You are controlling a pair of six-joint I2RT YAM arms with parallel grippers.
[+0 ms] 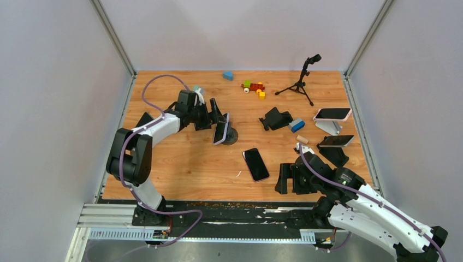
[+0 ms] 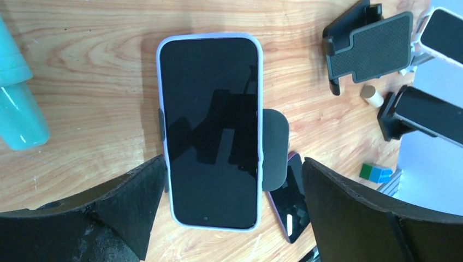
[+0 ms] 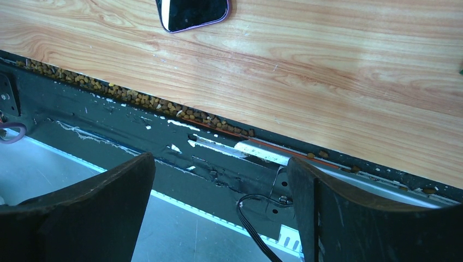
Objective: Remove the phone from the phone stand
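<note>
A phone in a lavender case leans tilted against a dark round stand left of the table's middle. In the left wrist view, the phone covers most of the stand. A rounded dark part of the stand shows along its right side, with small dark bits at the left edge. My left gripper is open right by the phone's upper end, one finger on each side in the wrist view; nothing is gripped. Open and empty, my right gripper hangs near the front edge, away from the phone.
Another phone lies flat in front of the stand. Towards the right are an empty black stand, a blue block and two stands with phones. A tripod and toy bricks occupy the back. The table's front left is clear.
</note>
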